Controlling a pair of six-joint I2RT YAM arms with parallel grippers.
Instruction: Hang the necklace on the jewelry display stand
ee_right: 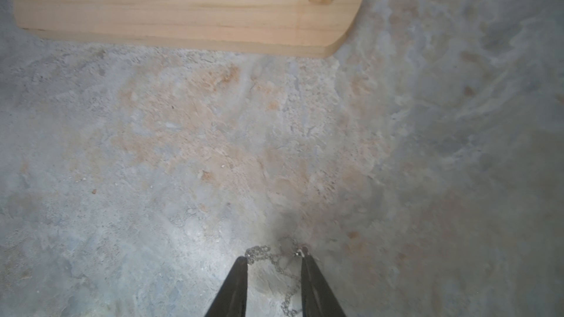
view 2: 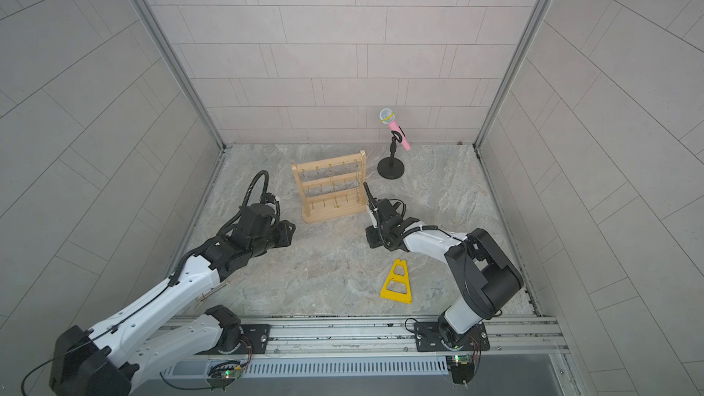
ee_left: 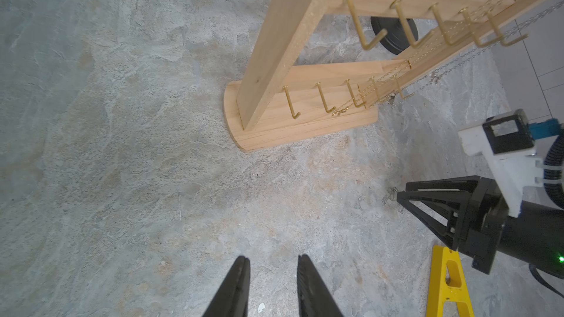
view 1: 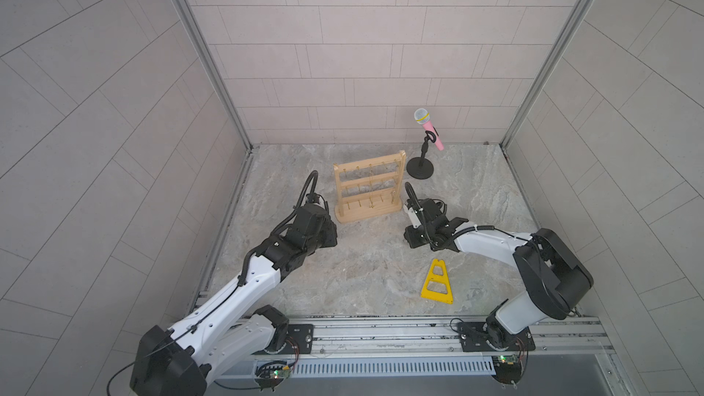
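A thin silver necklace point(ee_right: 258, 252) lies loosely on the table, showing between and just past the fingertips of my right gripper, which is open low over it. In the left wrist view, part of this necklace point(ee_left: 392, 194) shows at the tips of the right gripper. The wooden display stand point(view 1: 369, 206) with brass hooks stands behind both grippers. Chains point(ee_left: 470, 52) hang on its right side in the left wrist view. My left gripper is open in front of the stand's left part, nothing between its fingers.
A yellow triangular frame point(view 1: 437, 283) lies in front of the right arm. A pink microphone point(view 1: 432, 134) on a black stand point(view 1: 420, 168) stands behind, right of the display stand. The table point(view 1: 374, 267) between the arms is clear but for the necklace and the yellow frame.
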